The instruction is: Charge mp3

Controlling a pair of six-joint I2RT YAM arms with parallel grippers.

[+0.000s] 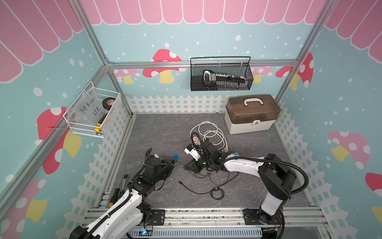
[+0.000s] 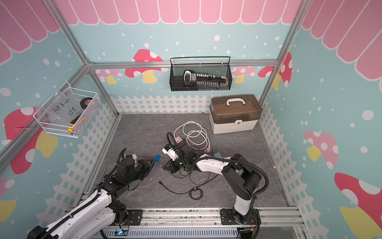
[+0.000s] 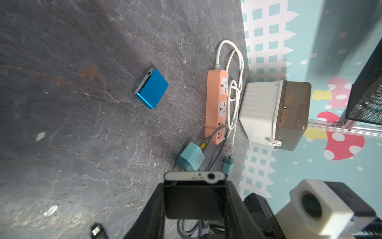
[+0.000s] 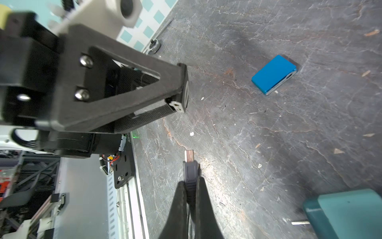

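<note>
My left gripper is shut on a black mp3 player (image 3: 194, 201), whose silver end (image 3: 193, 175) with small holes faces outward. In the right wrist view, a left finger (image 4: 155, 79) hides most of the player. My right gripper is shut on a dark grey cable plug (image 4: 191, 173) with its metal tip pointing away; tip and player are apart. A teal adapter (image 3: 191, 156), with a grey plug in it, rests on the floor near the right gripper. A blue clip-on player (image 3: 152, 88) lies on the floor.
An orange power strip (image 3: 217, 95) and white cord lie behind the right gripper. A loose black cable (image 1: 216, 193) is in front. The brown-lidded box (image 1: 252, 113) stands at the back right. Floor at the back left is clear.
</note>
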